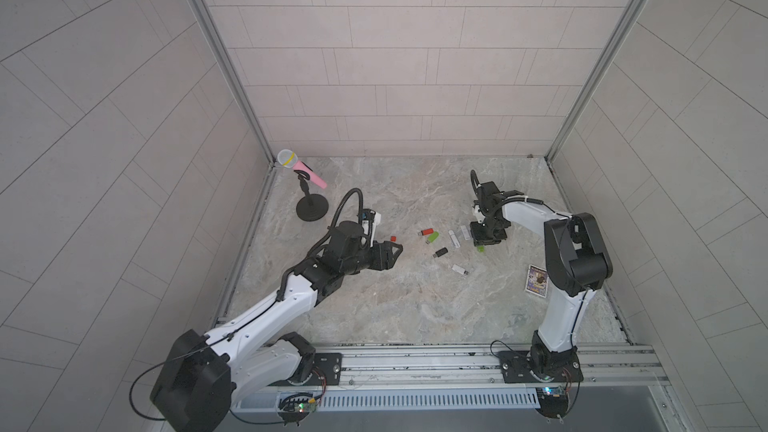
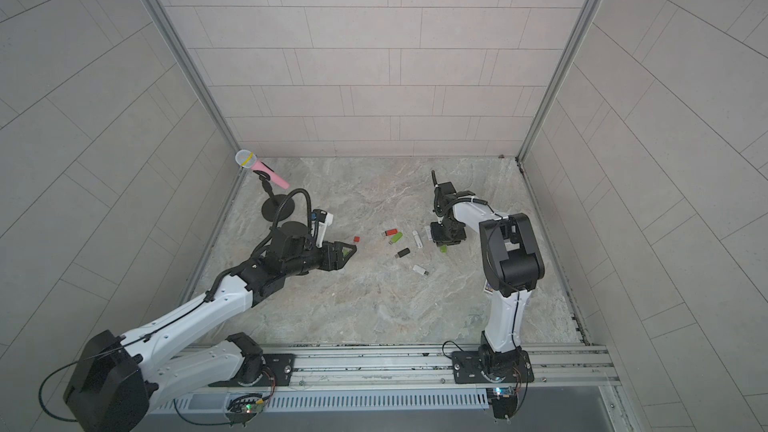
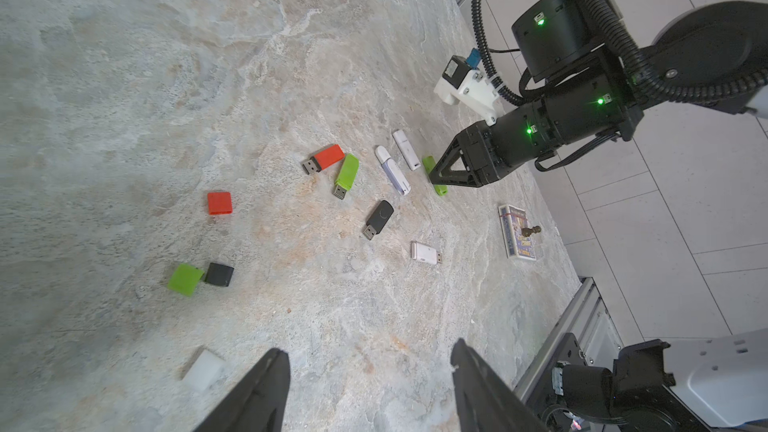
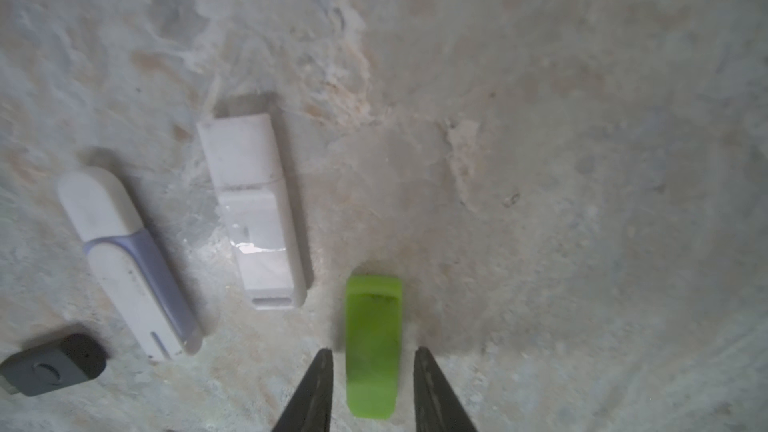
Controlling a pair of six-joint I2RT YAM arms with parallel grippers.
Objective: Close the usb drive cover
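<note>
A green USB drive (image 4: 373, 376) with no metal plug showing lies flat on the table, right of two capped white drives (image 4: 252, 216) (image 4: 132, 268). My right gripper is open around it, with a narrow gap on either side. In the left wrist view, drives with bare plugs lie mid-table: red (image 3: 329, 156), green (image 3: 347, 171), black (image 3: 381, 214) and white (image 3: 423, 253). Loose caps in red (image 3: 219, 203), green (image 3: 185, 279), black (image 3: 218, 274) and white (image 3: 204, 370) sit farther left. My left gripper hangs open and empty above the table.
A pink toy microphone on a black stand (image 1: 312, 207) occupies the back left. A small framed card box (image 1: 537, 281) lies at the right. The front of the table is clear.
</note>
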